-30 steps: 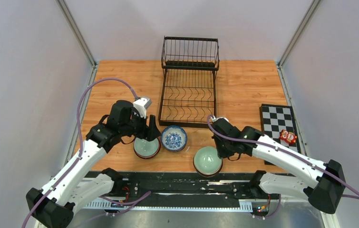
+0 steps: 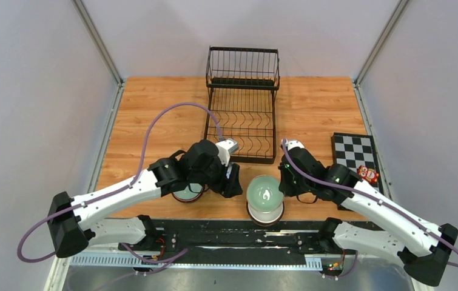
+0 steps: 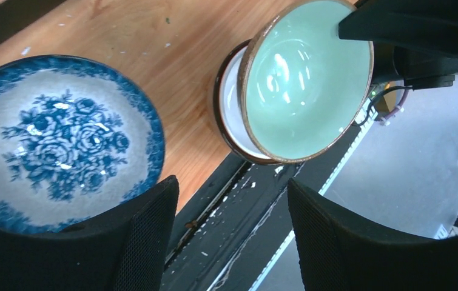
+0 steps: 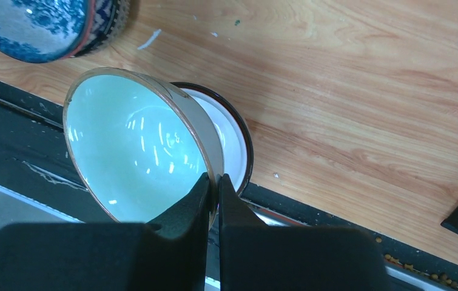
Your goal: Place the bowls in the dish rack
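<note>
My right gripper is shut on the rim of a mint-green bowl [image 4: 135, 145], lifted and tilted over a white, dark-rimmed bowl [image 4: 231, 139] at the table's front edge. My left gripper stands open, its fingers beside a blue floral bowl [image 3: 62, 145], with nothing between them; from above it hides most of that bowl. Another pale green bowl [image 2: 185, 193] sits at front left, partly behind the left arm. The black dish rack [image 2: 273, 127] stands empty at the back centre.
A checkered board [image 2: 350, 145] with a red object [image 2: 367, 174] lies on the right. The wooden table [image 2: 141, 115] is clear at the back left and right of the rack.
My left gripper has moved right over the blue bowl toward the centre. My right gripper has risen slightly, lifting the green bowl off the white one beneath.
</note>
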